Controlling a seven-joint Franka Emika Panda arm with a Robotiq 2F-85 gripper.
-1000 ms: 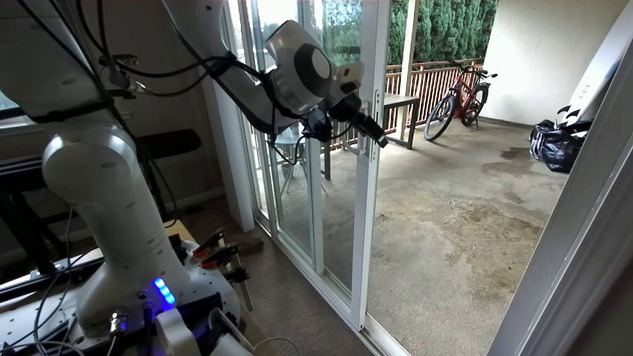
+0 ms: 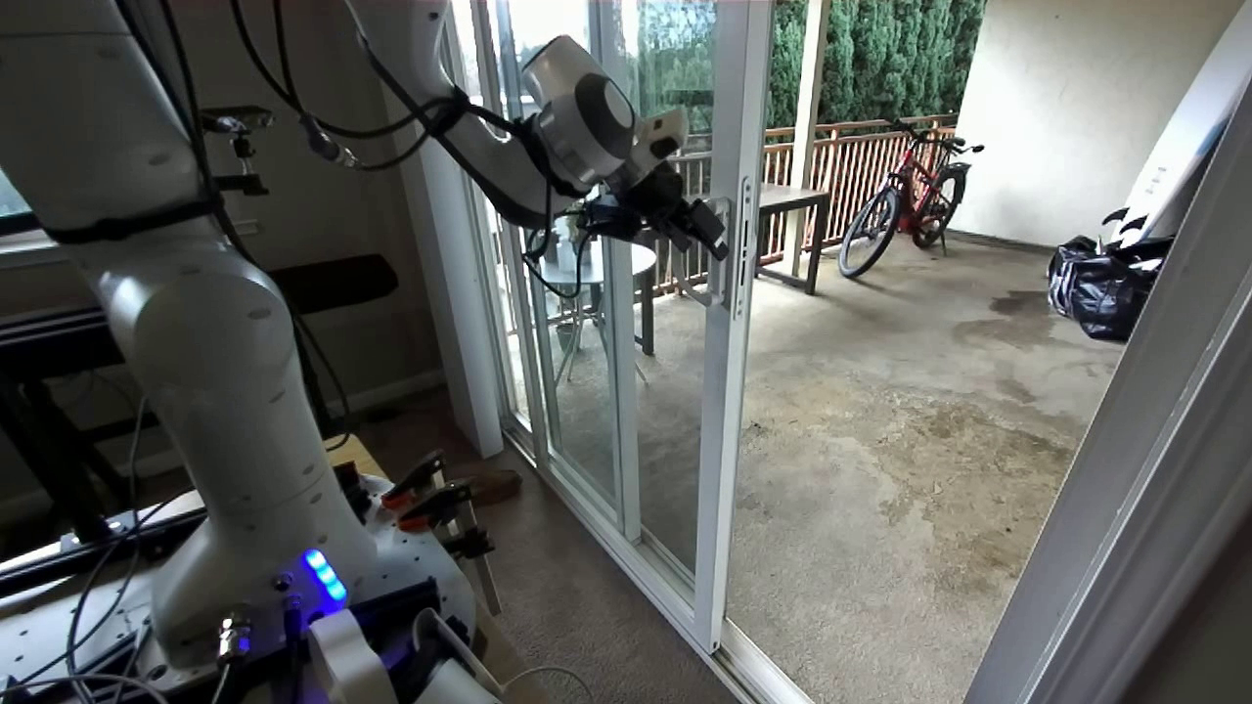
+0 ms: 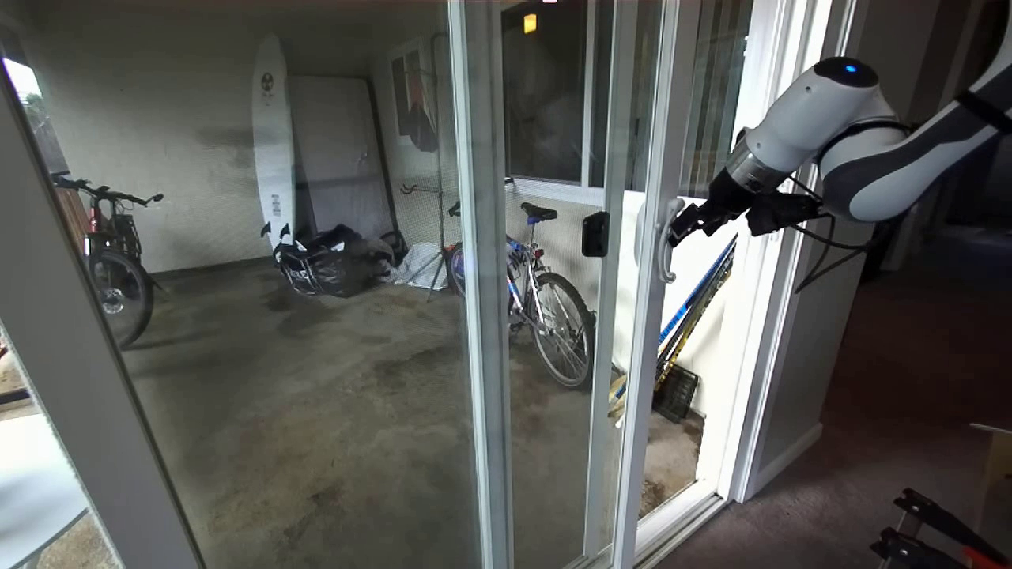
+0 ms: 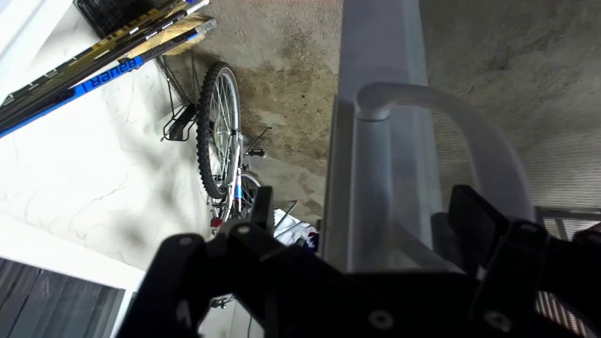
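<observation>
A sliding glass door stands partway open, its white frame edge (image 2: 718,469) upright in exterior view 1. On that edge is a pale curved handle (image 3: 668,265), which fills the middle right of the wrist view as a loop (image 4: 484,135). My gripper (image 2: 709,230) is at handle height, close to the door edge. The two black fingers (image 4: 470,219) are spread wide in the wrist view, with the door frame and the handle's straight part showing between them. The right finger overlaps the loop's curved bar; whether it touches cannot be told. My gripper is not closed on anything.
Beyond the doorway, the concrete patio (image 2: 892,469) is largely clear. A red bike (image 2: 910,199) and a black bag (image 2: 1103,287) are farther out. Hockey sticks (image 3: 697,303) lean by the wall near the opening. The white door jamb (image 3: 759,313) stands beside the arm.
In exterior view 1 my gripper has moved left and slightly up, from reaching past the door edge to in front of the handle. The door looks unmoved.
</observation>
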